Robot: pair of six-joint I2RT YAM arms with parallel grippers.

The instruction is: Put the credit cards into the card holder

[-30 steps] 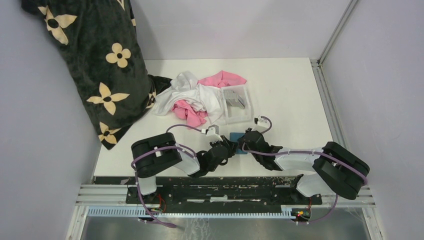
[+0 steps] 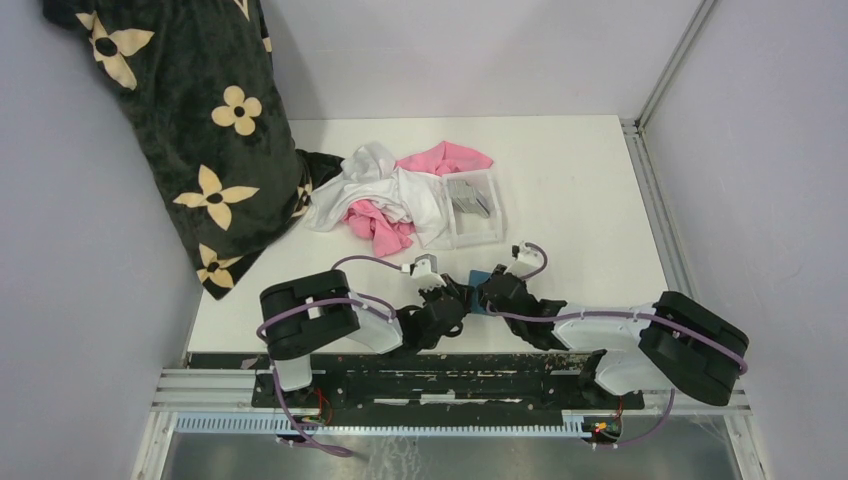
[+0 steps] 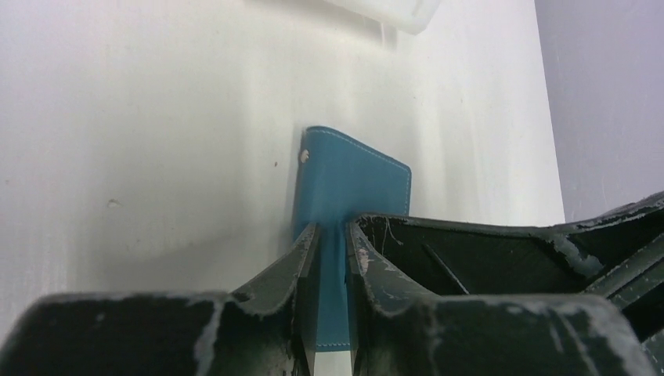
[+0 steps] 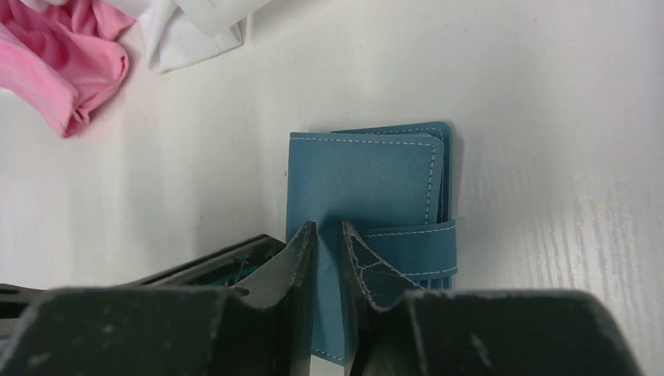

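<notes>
A teal card holder (image 2: 478, 280) with stitched edges and a strap lies on the white table between my two grippers; the right wrist view shows it (image 4: 364, 172) with the strap across its right side. My left gripper is at its left, shut with part of the holder apparently between the fingers. My right gripper is over the holder, its fingertips slightly apart at the strap's end; whether anything is between them is unclear. A clear tray (image 2: 472, 225) behind holds a stack of grey cards (image 2: 467, 197).
Crumpled white and pink cloths (image 2: 380, 220) lie left of the tray. A dark flowered blanket (image 2: 180, 130) hangs at the back left. The table's right part is clear. The two arms are very close together.
The card holder has shifted slightly to the right and toward the front edge. The right gripper and arm have moved slightly; the tray and cloths are unchanged.
</notes>
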